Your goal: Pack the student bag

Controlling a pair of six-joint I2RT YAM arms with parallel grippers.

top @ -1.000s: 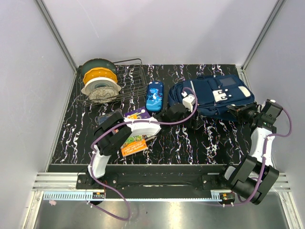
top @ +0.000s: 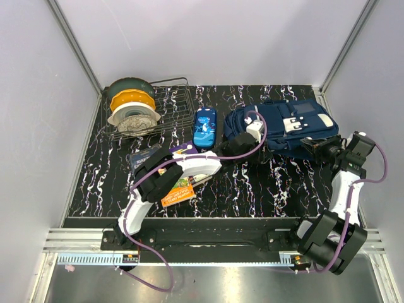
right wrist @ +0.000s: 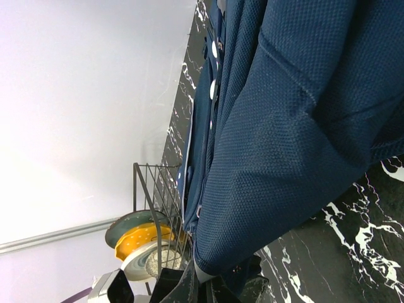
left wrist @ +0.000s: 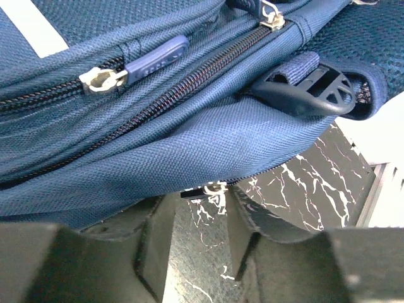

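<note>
The navy backpack (top: pixel 290 120) lies along the back right of the dark marble top. My left gripper is at the bag's lower left side, part open, its fingertips around a small zipper pull (left wrist: pixel 205 190) under a fabric fold; two more zippers show above. My right gripper is shut at the bag's right end, against a tapered fold of the navy fabric (right wrist: pixel 271 145); whether fabric is pinched between its fingertips is hard to tell.
A blue pencil case (top: pixel 204 128) lies left of the bag. Books (top: pixel 178 197) lie under and beside the left arm. A wire rack (top: pixel 170 107) with dishes stands at back left. The front middle of the top is clear.
My left gripper has moved slightly right, toward the bag. The right arm has shifted very slightly; the bag looks unchanged.
</note>
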